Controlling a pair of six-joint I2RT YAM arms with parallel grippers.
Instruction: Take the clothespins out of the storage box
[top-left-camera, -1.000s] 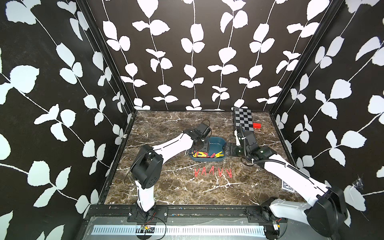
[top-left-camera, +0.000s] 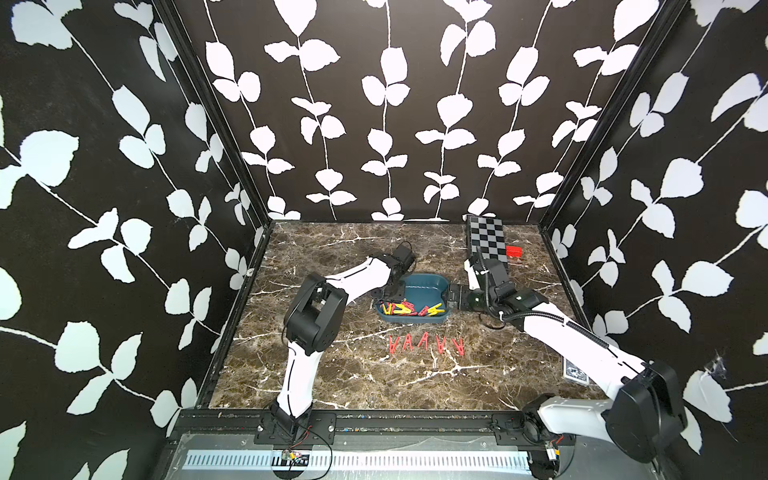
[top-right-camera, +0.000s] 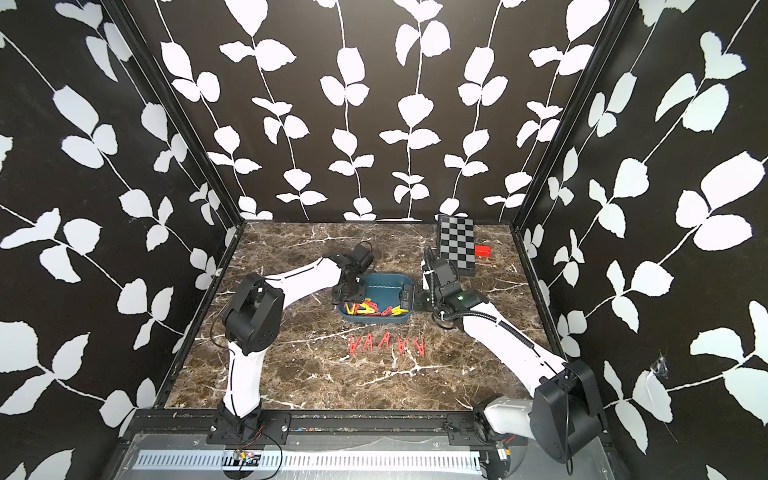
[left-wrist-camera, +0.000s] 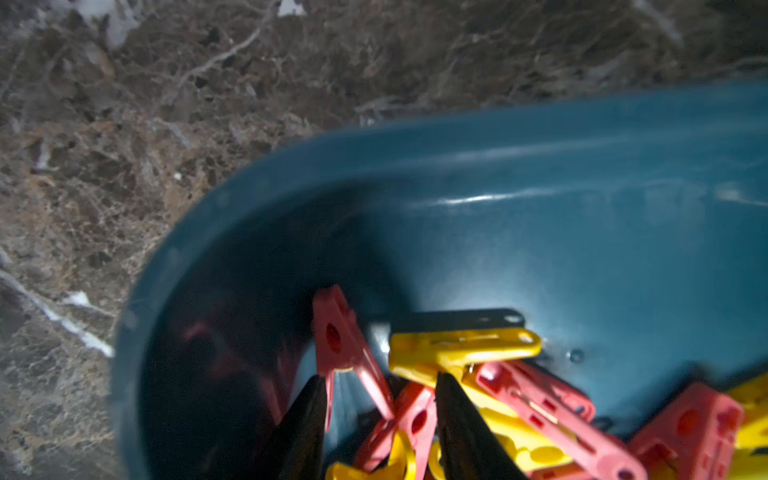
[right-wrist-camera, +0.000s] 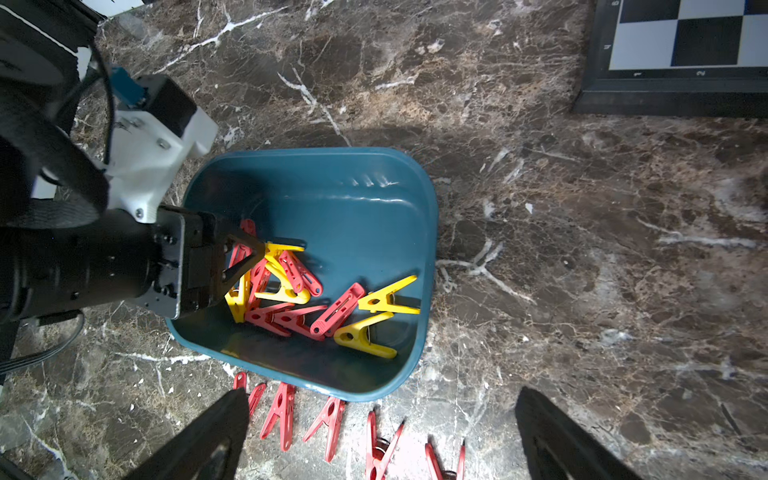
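A teal storage box (right-wrist-camera: 392, 160) holds several red and yellow clothespins, bunched along its left and front part. My left gripper is down inside the box's left end, fingers apart over the pile, near an upright red clothespin (left-wrist-camera: 336, 328) and a yellow one (left-wrist-camera: 456, 345); whether anything lies between the tips is unclear. My right gripper is open above the right end of the box, its fingers spread wide. Several red clothespins (right-wrist-camera: 280, 416) lie in a row on the tabletop in front of the box.
A checkered board (top-left-camera: 486, 236) lies at the back right with a red object (top-left-camera: 513, 252) beside it. A card-like item (top-left-camera: 574, 369) is at the right edge. The marble table is clear at the back left and front left.
My left arm has shifted, its elbow moving right and its gripper slightly left within the box. My right arm has settled only slightly, staying over the box's right end.
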